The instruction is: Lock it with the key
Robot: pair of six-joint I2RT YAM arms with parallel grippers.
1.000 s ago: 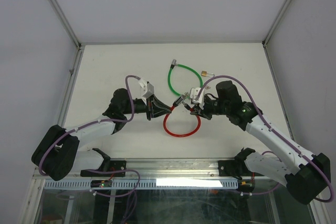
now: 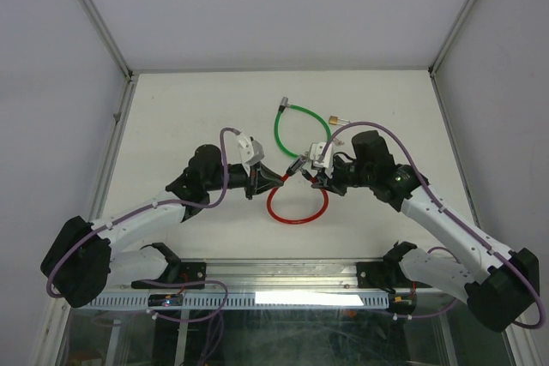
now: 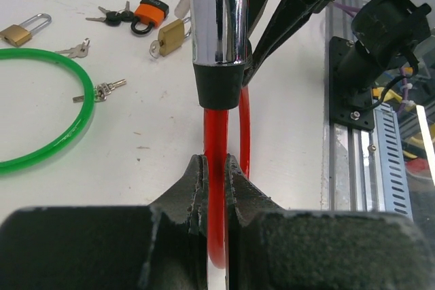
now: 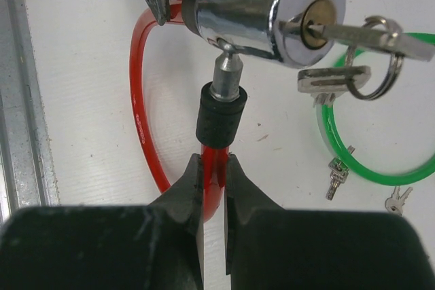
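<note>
A red cable lock [image 2: 296,222] forms a loop between my two grippers. Its chrome lock cylinder [image 4: 262,15] has a key [image 4: 367,37] in the keyhole, with a ring and a second key [image 4: 333,78] hanging from it. My left gripper is shut on the red cable just below the cylinder's black collar [image 3: 219,86]. On the other end, my right gripper is shut on the cable behind the black sleeve [image 4: 221,117]. The steel pin [image 4: 228,76] there meets the cylinder's side; how deep it sits cannot be told.
Behind lies a green cable lock [image 2: 277,130] with keys [image 3: 102,91] beside it. Farther off are a brass padlock [image 3: 26,30], an orange padlock [image 3: 151,11], another brass padlock [image 3: 173,35] and loose keys [image 3: 76,49]. The table's left part is clear.
My left arm has shifted and its wrist has turned slightly, its gripper moving a little to the right. The right arm and the cable's loop look nearly the same.
</note>
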